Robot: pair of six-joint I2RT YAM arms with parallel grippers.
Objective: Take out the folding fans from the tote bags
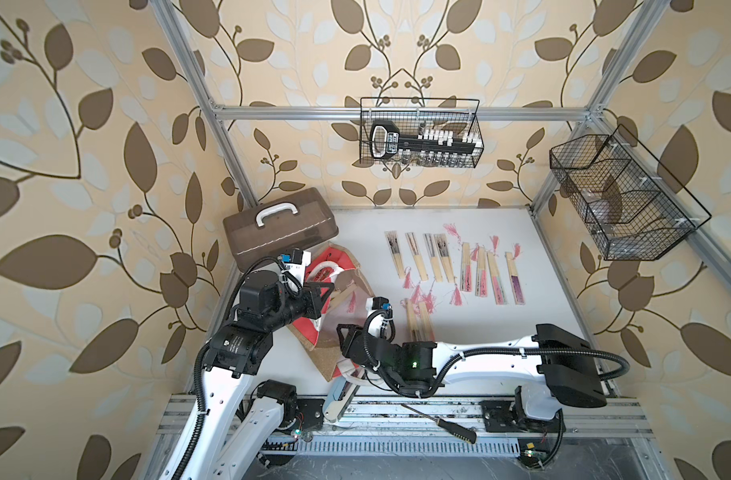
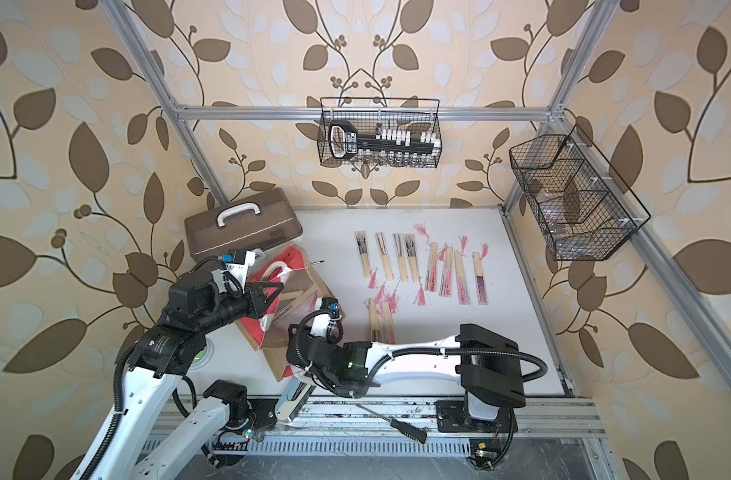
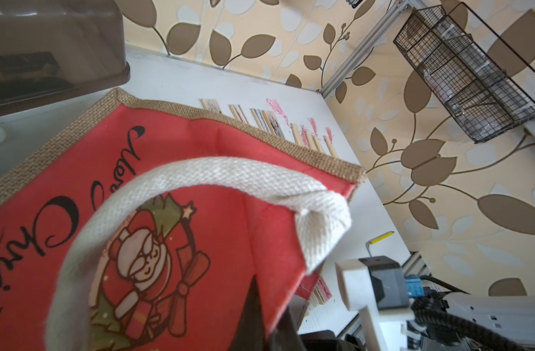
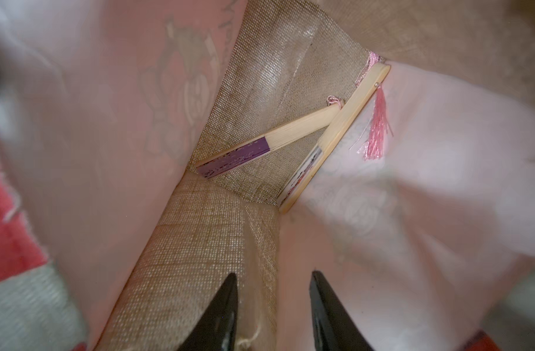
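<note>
The tote bag (image 1: 321, 350) lies with its mouth spread at the left of the table, red with burlap sides. Its red rim runs between the fingers of my left gripper, which is shut on it. At the bag's mouth, my right gripper is parted, nothing between its fingertips. Deeper inside, the right wrist view shows a folding fan with a purple band (image 4: 235, 158) and a second fan with a pink tassel (image 4: 337, 137) crossing its end. Several folded fans (image 1: 444, 260) lie in a row on the table.
A brown lidded box (image 1: 279, 228) stands behind the bag. More fans (image 2: 387, 320) lie right of the bag, partly behind my right arm. A screwdriver (image 1: 453, 429) rests at the front rail. White table (image 1: 533, 328) is bare at the right.
</note>
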